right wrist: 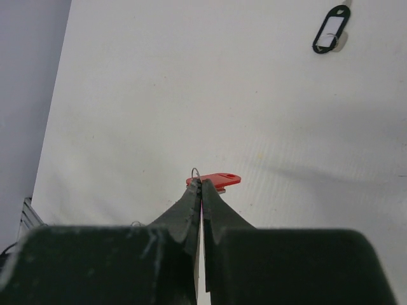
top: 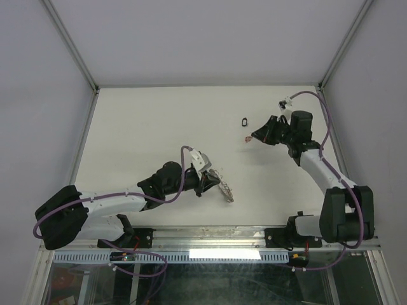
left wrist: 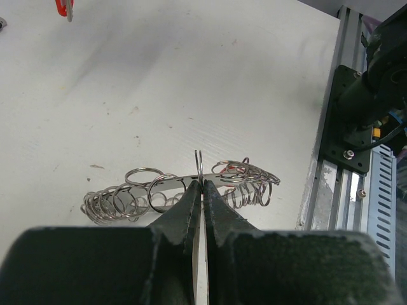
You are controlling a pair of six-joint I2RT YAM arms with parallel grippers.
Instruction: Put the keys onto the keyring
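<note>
My left gripper (top: 217, 180) is shut on one thin ring of the keyring (top: 226, 190), a flat metal hoop strung with many small wire rings. In the left wrist view that ring pokes up between the fingertips, and the keyring (left wrist: 168, 185) spreads to both sides behind them. Over the table's right part, my right gripper (top: 252, 136) is shut on the small wire ring of a red key tag (right wrist: 222, 180), which shows just behind its fingertips. The key on the red tag is mostly hidden. Red tag and keyring are well apart.
A black key tag with a white label (right wrist: 331, 28) lies on the table behind the right gripper. The white table (top: 140, 127) is bare on its left and back. A metal rail (top: 191, 234) runs along the front edge.
</note>
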